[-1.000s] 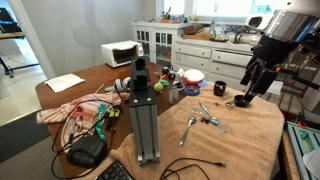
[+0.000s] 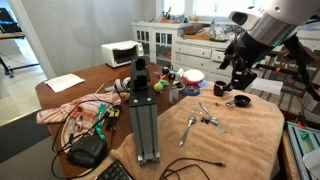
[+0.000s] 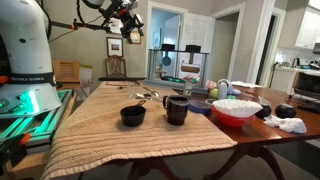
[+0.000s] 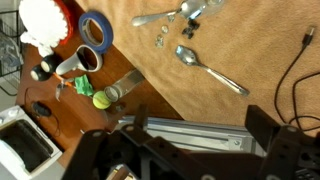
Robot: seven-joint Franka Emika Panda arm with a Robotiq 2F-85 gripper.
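My gripper [image 2: 236, 82] hangs well above the table, open with nothing between its fingers. Wide apart along the bottom of the wrist view are its dark fingers [image 4: 264, 126]. Beneath it in that view a metal spoon [image 4: 212, 70] lies on the tan cloth [image 4: 190, 95], with another long utensil [image 4: 163, 17] at the top edge. A dark mug [image 3: 177, 110] and a small black bowl [image 3: 132, 116] stand on the cloth, apart from the gripper. Farther along the table is a red bowl [image 3: 236, 112] with a white lining.
A tall grey column [image 2: 144, 122] rises at the table's middle. Cables [image 4: 292, 90] cross the cloth's edge. Blue tape [image 4: 96, 31], a clear glass [image 4: 124, 86] and other clutter crowd one side; the cloth's middle is mostly clear.
The objects on the table have stayed in place.
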